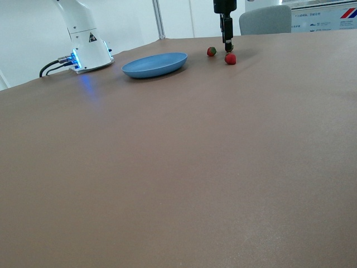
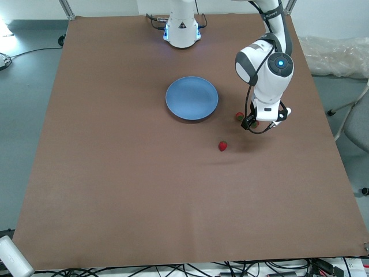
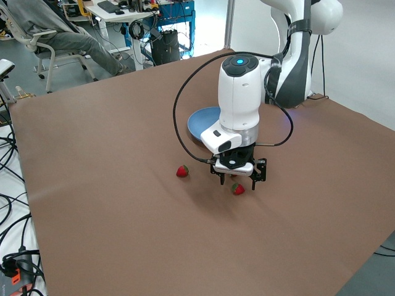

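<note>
A blue plate lies on the brown table. Three strawberries lie near it: one apart on the table, another beside my gripper, a third at its foot. My black gripper hangs low over the strawberries, right of the plate in the left view. In the right view its two fingers stand apart, with nothing seen held between them; my arm partly hides the plate there.
The arm's white base stands at the table's back edge. Cables run along the near edge. A grey chair is beside the table. Most of the table is bare.
</note>
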